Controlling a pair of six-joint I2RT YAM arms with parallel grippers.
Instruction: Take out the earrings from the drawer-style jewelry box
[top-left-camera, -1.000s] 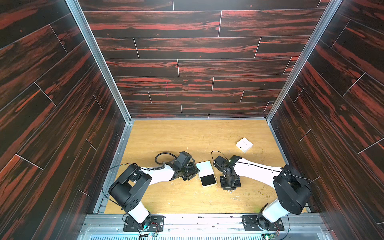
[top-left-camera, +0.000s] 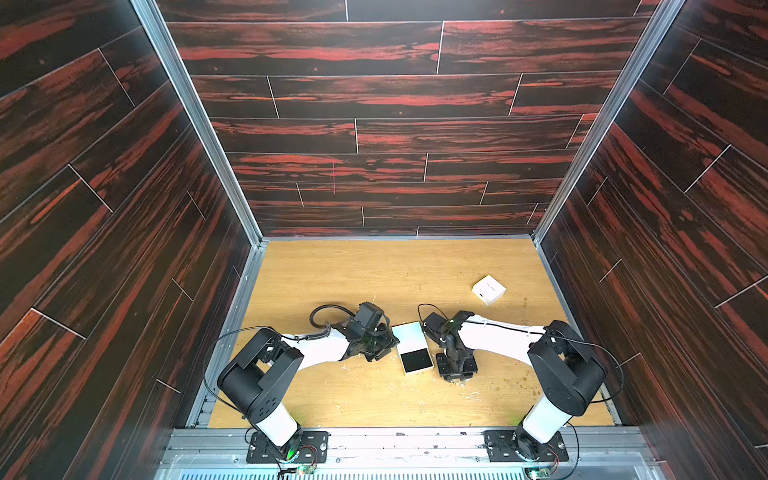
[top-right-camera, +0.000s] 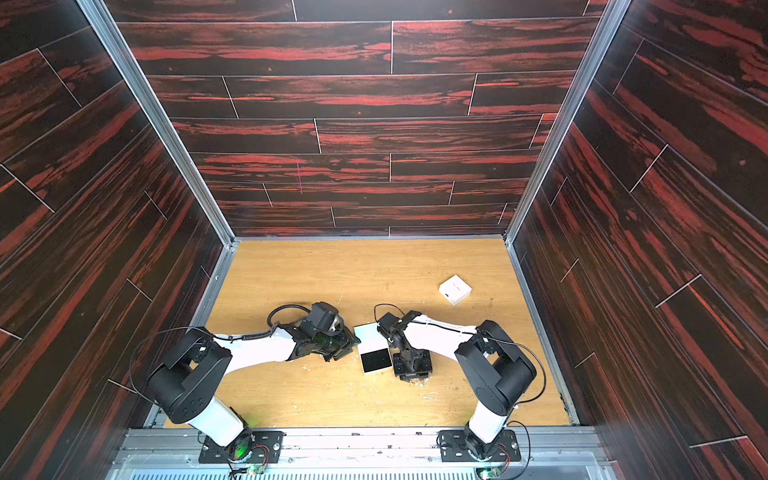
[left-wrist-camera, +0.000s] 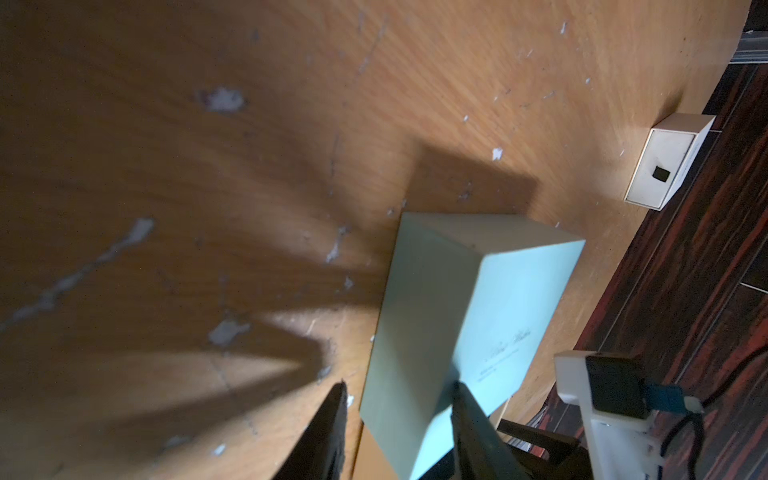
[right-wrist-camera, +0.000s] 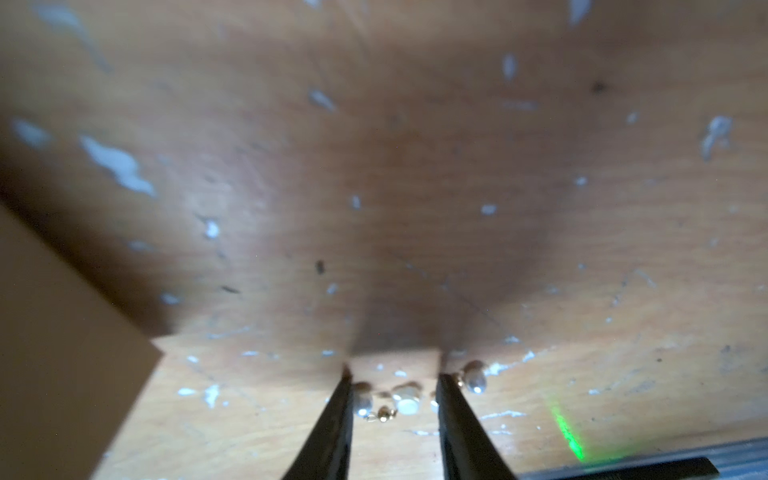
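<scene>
The pale jewelry box (top-left-camera: 412, 337) lies mid-table with its black-lined drawer (top-left-camera: 417, 361) pulled out toward the front; no earrings can be made out inside. At the box's left side is my left gripper, its fingers apart; one fingertip overlaps the box's edge, the other is over the table beside it. Whether they touch the box cannot be told. Several small pearl-like earrings (right-wrist-camera: 406, 398) lie on the bare table, seen in the right wrist view. My right gripper is open low above them, some visible between its fingertips, one just outside to the right.
A small white box (top-left-camera: 489, 289) stands at the back right, away from both arms. The wooden table (top-left-camera: 360, 268) is clear behind the jewelry box. The drawer's brown wall (right-wrist-camera: 64, 360) rises close on the left in the right wrist view.
My right arm and gripper have shifted slightly left, closer to the drawer. The left arm and the jewelry box look unmoved.
</scene>
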